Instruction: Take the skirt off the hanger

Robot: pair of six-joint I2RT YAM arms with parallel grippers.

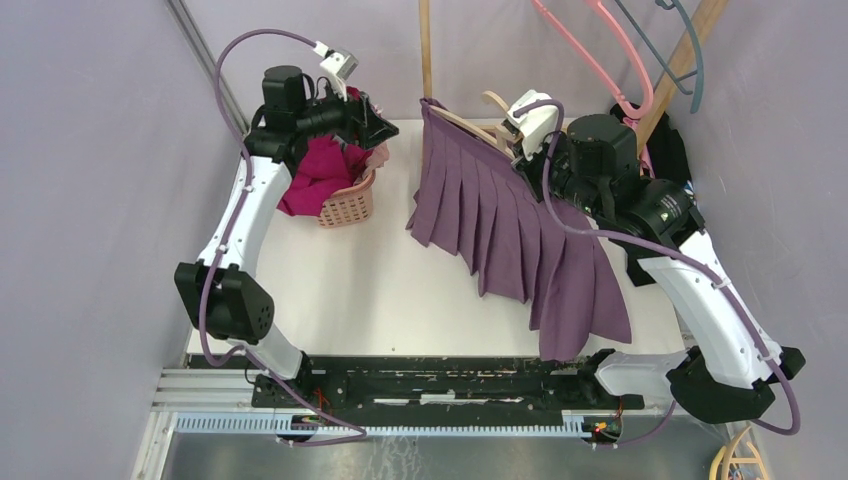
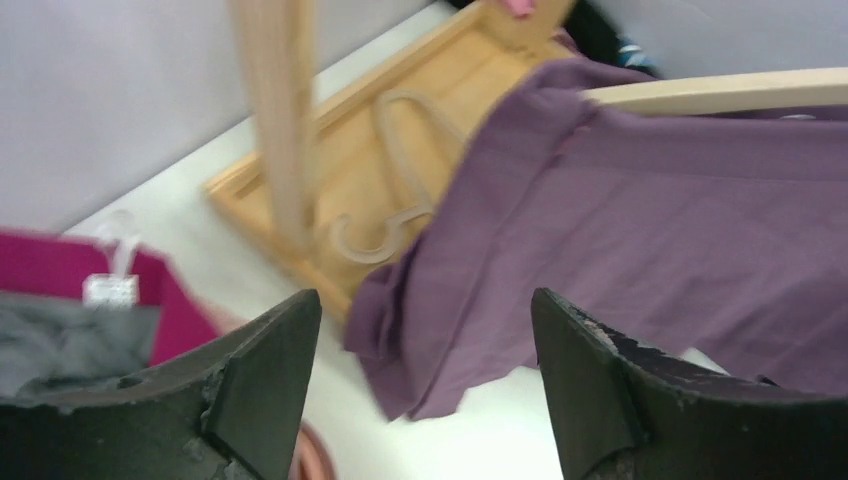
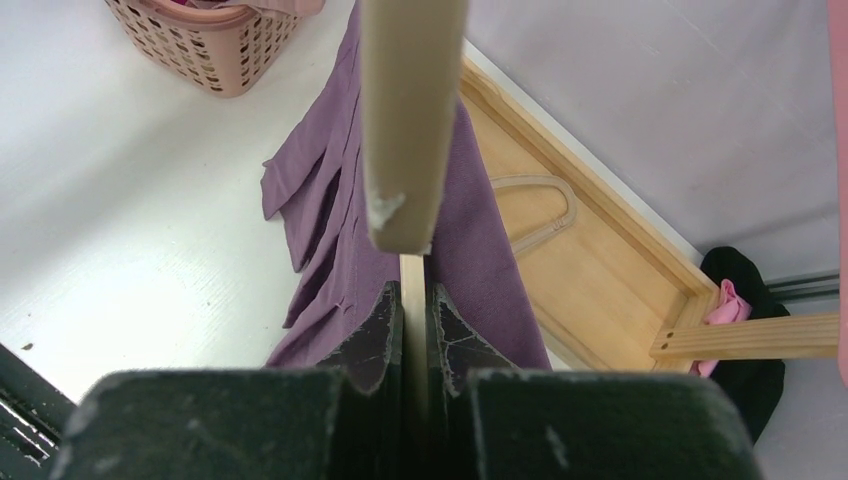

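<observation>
A purple pleated skirt (image 1: 500, 220) hangs from a pale wooden hanger (image 1: 462, 124), its waistband stretched along the bar. My right gripper is shut on the hanger's wood, and the skirt drapes behind and below it. My left gripper (image 1: 372, 125) is to the left of the skirt's upper left corner, apart from it. In the left wrist view its two fingers (image 2: 270, 370) stand wide with nothing between them. The hanger's bar (image 2: 720, 92) runs inside the waistband at the upper right of that view, and the skirt's loose end (image 2: 440, 330) falls beyond the fingers.
A pink basket (image 1: 347, 205) with magenta cloth (image 1: 325, 178) stands below my left gripper. A wooden rack post (image 1: 426, 48) rises behind the skirt. Pink and blue-grey hangers (image 1: 640, 55) hang at the upper right. Bare white table lies front left.
</observation>
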